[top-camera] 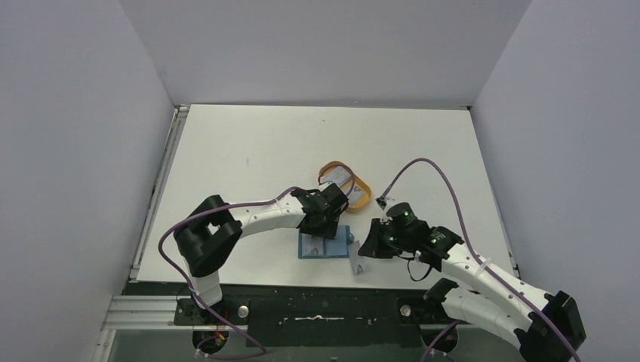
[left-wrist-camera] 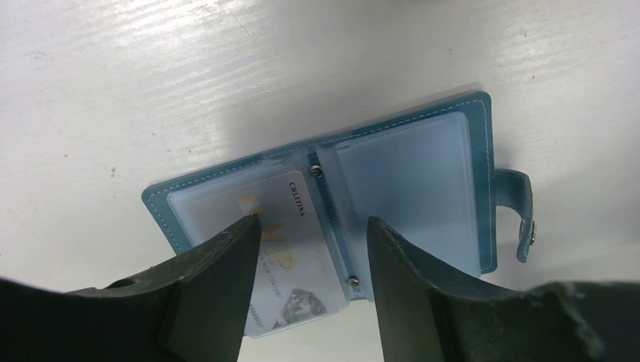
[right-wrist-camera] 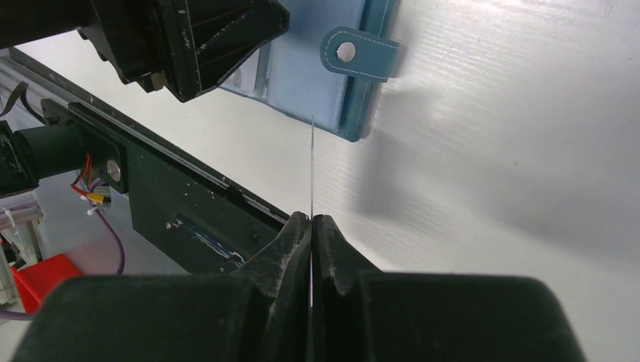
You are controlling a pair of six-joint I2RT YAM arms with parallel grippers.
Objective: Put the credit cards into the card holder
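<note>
The blue card holder (left-wrist-camera: 483,188) lies spread out on the table. A pale card marked VIP (left-wrist-camera: 283,241) rests in its left side, while its right pocket (left-wrist-camera: 411,181) shows no card. Over the holder, close to the spine, my left gripper is part open with nothing between its fingertips. A thin card (right-wrist-camera: 312,170) stands out from the pinched fingertips of my right gripper, seen edge-on there. From the top view this card (top-camera: 356,259) hangs just right of the holder, near the strap.
An orange tray (top-camera: 364,190) with cards lies behind the holder. The left gripper's dark fingers (right-wrist-camera: 245,38) are close to the right gripper's card. Open table stretches to the left, and the table's front edge is near.
</note>
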